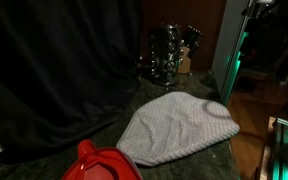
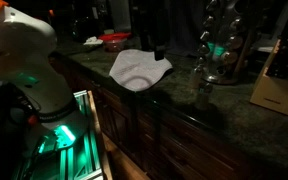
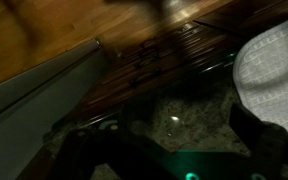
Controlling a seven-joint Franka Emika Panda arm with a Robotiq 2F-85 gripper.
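A pale grey-white textured cloth [image 1: 176, 128] lies spread on the dark countertop [image 1: 189, 167]. The same cloth [image 2: 139, 69] rests near the counter's front edge in exterior view 2, and part of the cloth [image 3: 276, 75] shows at the right of the wrist view. My gripper is open, its dark fingers wide apart at the bottom of the wrist view. Bare dark counter shows between them, with the cloth close to the right finger. In exterior view 2 the arm's dark end hangs above the counter by the cloth, hard to make out. Nothing appears held.
A red container [image 1: 102, 166] stands at the near left. Behind the cloth are a rack of jars [image 1: 164, 55] and a knife block [image 1: 186, 62]. A wooden block [image 2: 275, 92] sits at the right. Beyond the counter edge lies the wooden floor [image 3: 49, 30].
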